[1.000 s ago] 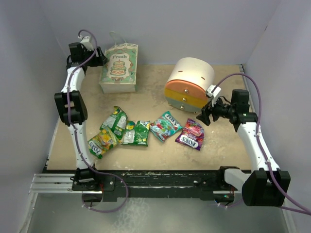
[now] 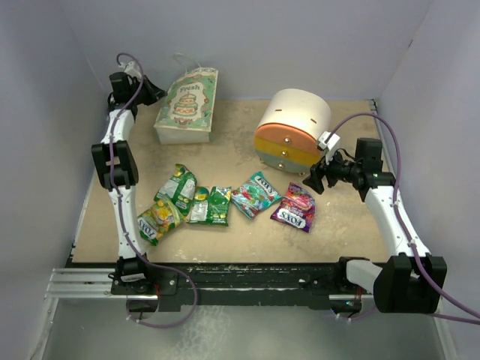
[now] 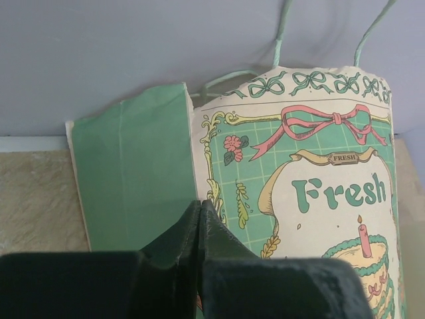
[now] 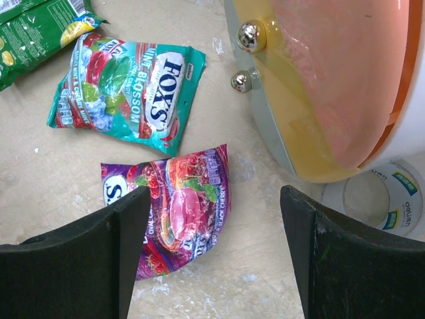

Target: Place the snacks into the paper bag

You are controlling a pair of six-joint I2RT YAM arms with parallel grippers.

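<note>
At the back left stands the green and cream paper bag (image 2: 189, 101), its "Fresh" face (image 3: 319, 153) and plain green side (image 3: 139, 179) showing in the left wrist view. Its inside is hidden. My left gripper is shut at the bag's left, tips before the corner edge, nothing visible between them. Across the middle and front lie green snack packs (image 2: 210, 205), a yellow-green pack (image 2: 157, 220), a teal FOX'S pack (image 2: 255, 195) and a purple FOX'S pack (image 2: 295, 207). My right gripper stands open above the purple pack, its fingers apart and empty.
A white rounded cabinet (image 2: 292, 124) with orange and yellow drawers occupies the back right. Beside it, a roll of tape (image 4: 382, 199) shows in the right wrist view. Bare table (image 2: 225, 157) lies between bag and packs.
My left gripper has shifted slightly, staying beside the bag. The bag's top has moved a little to the right and its handle has shifted. The right gripper and snack packs have stayed in place.
</note>
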